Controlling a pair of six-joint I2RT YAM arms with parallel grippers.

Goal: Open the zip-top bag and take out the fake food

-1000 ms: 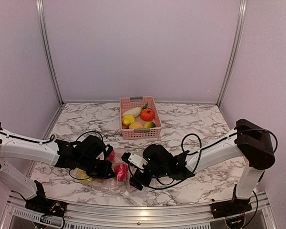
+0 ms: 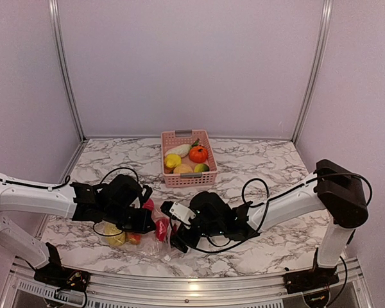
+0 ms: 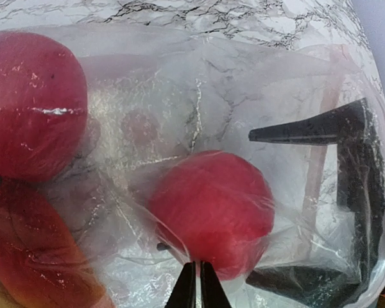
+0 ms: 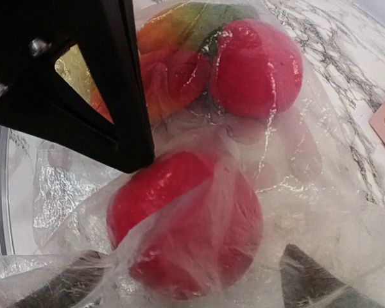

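Note:
The clear zip top bag [image 3: 141, 83] lies on the table with fake food inside. A red round piece sits near its mouth; in the right wrist view film partly covers this red piece [image 4: 186, 231]. A second red piece [image 4: 256, 70] lies deeper in, beside an orange-red one [image 3: 32, 244]. My left gripper is shut, its tips at the film by the nearer red piece, apparently pinching the bag. Inside the bag's mouth, my right gripper stands open, fingers [image 3: 301, 131] spread either side of that piece's near end, not closed on it.
Behind the arms stands a pink basket [image 2: 189, 180] holding several pieces, among them a yellow one [image 2: 172, 160] and an orange-red one [image 2: 197, 154]. Bare marble table [image 2: 263, 167] extends to the right. The two grippers are very close together.
My left gripper has shifted slightly up and back in the top view, and more yellow and orange food shows below it. The right gripper has moved slightly left, towards the red piece.

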